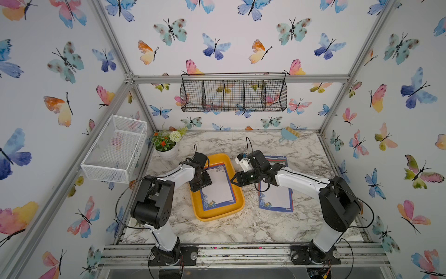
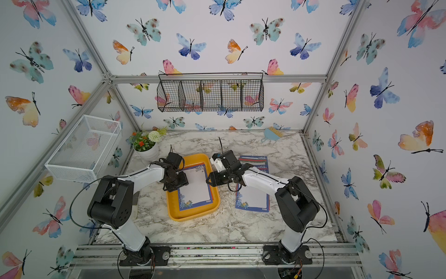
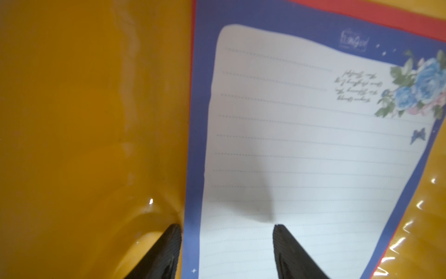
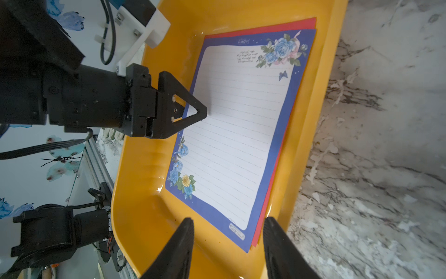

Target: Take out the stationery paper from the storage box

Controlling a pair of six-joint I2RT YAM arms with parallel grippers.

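The stationery paper [image 4: 234,125], white with a blue floral border over a red sheet, lies inside the yellow storage box [image 1: 218,214]. My left gripper is low over the paper's left edge, fingertips apart, straddling that blue border with nothing visibly held; whether it touches is unclear. My right gripper hovers over the box's right side near the paper's lower right edge, fingers open and empty.
More blue-bordered paper [image 1: 275,195] lies on the marble table right of the box. A flower pot [image 1: 165,148] stands back left; a blue item [image 1: 289,134] is at the back right. A white mesh basket [image 1: 113,148] hangs left.
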